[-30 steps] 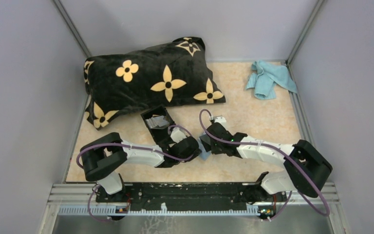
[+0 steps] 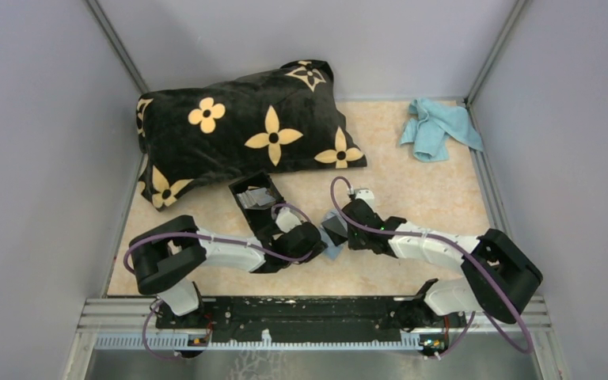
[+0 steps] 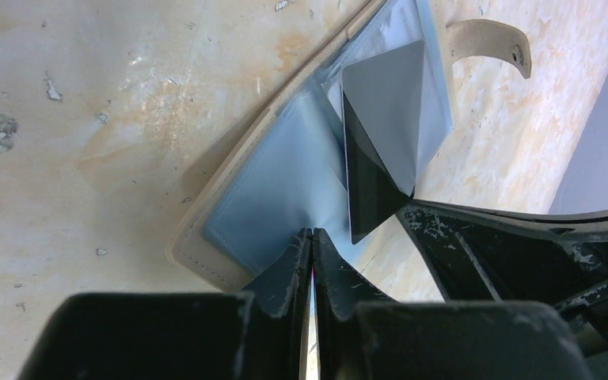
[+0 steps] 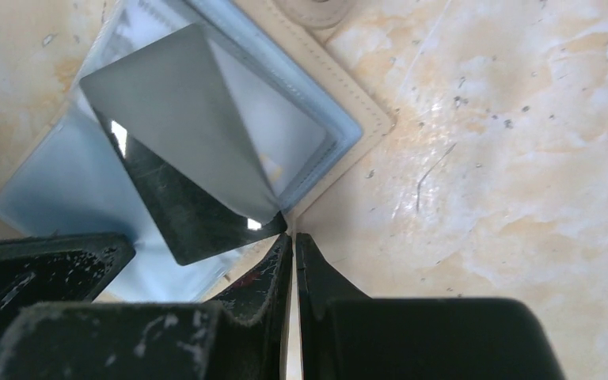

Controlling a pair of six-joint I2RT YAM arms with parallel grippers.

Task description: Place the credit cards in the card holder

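Observation:
The card holder (image 3: 273, 178), with pale blue sleeves and a beige edge, lies open on the table between my two grippers. A dark grey and black card (image 4: 186, 142) rests slanted over its sleeves, also visible in the top view. Whether any of it is inside a sleeve I cannot tell. My left gripper is shut on the card holder at the near edge of its blue sleeve. Just off the card's lower corner is my right gripper, its fingers slightly parted and nothing visible between them. From above, the arms hide both sets of fingertips.
A black box (image 2: 241, 198) with several cards stands behind the left arm. Behind it lies a large black pillow (image 2: 229, 131) with yellow flowers. A light blue cloth (image 2: 435, 131) is at the back right. Bare table surrounds the right arm.
The right gripper has shifted slightly to the right, and more of the dark card shows beside it from above. The left arm and the box have stayed where they were.

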